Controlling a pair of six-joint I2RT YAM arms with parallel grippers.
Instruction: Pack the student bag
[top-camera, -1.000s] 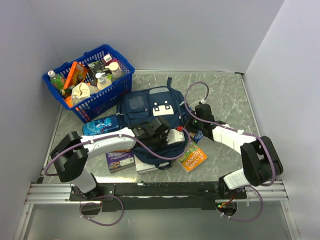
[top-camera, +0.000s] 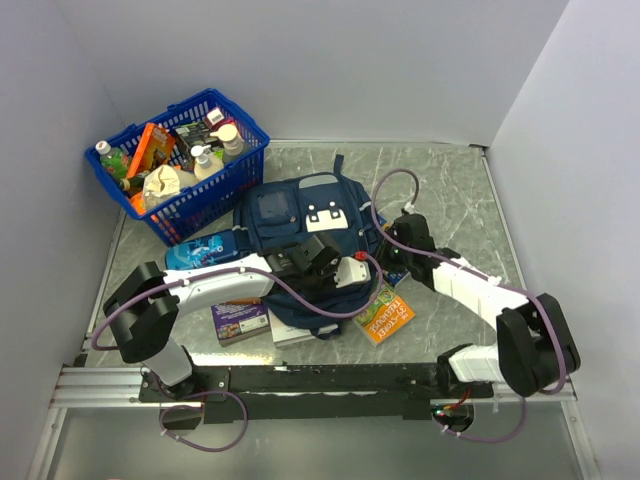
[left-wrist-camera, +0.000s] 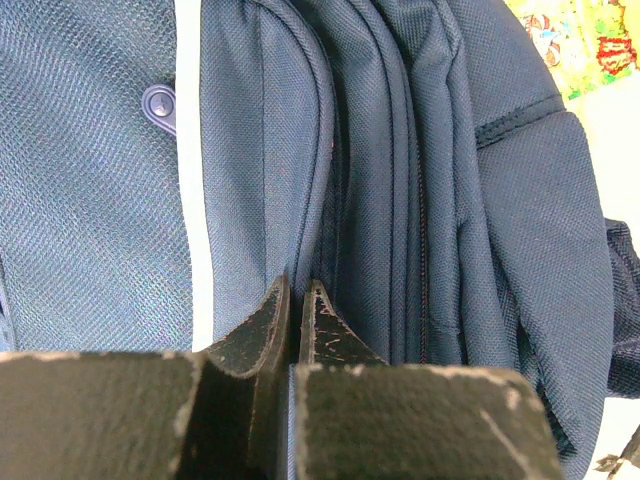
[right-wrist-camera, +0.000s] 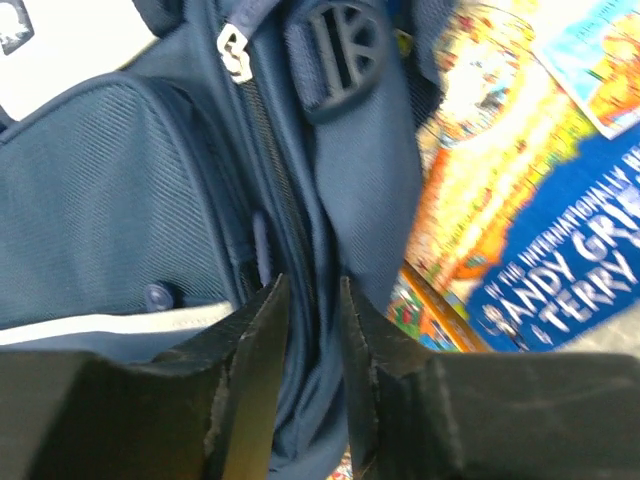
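Note:
A navy backpack (top-camera: 300, 205) lies flat in the middle. My left gripper is shut on a navy fabric edge of the bag, near a white reflective strip (left-wrist-camera: 196, 220). My right gripper is part open over the bag's right side, beside a zipper with a metal pull (right-wrist-camera: 235, 55); whether fabric is between its fingers is unclear. Colourful books (right-wrist-camera: 550, 240) lie just right of the bag; another orange-green book (top-camera: 383, 315) lies below it, and more books (top-camera: 240, 322) are at lower left. A blue pencil case (top-camera: 200, 250) lies left of the bag.
A blue basket (top-camera: 180, 215) full of bottles and packets stands at the back left. Walls border the grey marble table (top-camera: 460, 190) at back and sides. Bare table shows at the back right.
My right arm has shifted a little toward the front and right along the bag's side. My left arm has stayed in place.

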